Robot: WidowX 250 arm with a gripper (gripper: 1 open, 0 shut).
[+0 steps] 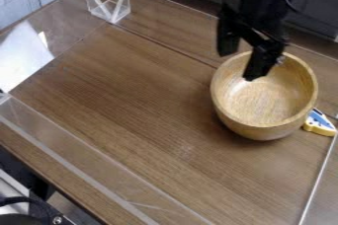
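Observation:
My black gripper (243,49) hangs open over the back left rim of a round wooden bowl (262,109), its fingers apart and pointing down into the bowl's upper part. The bowl stands on the right side of the wooden table, and its inside looks empty where I can see it.
A small blue, white and yellow object (318,122) lies right of the bowl. A clear angular holder (109,8) stands at the back left, and a white sheet (19,56) is at the left edge. The middle and front of the table (132,120) are clear.

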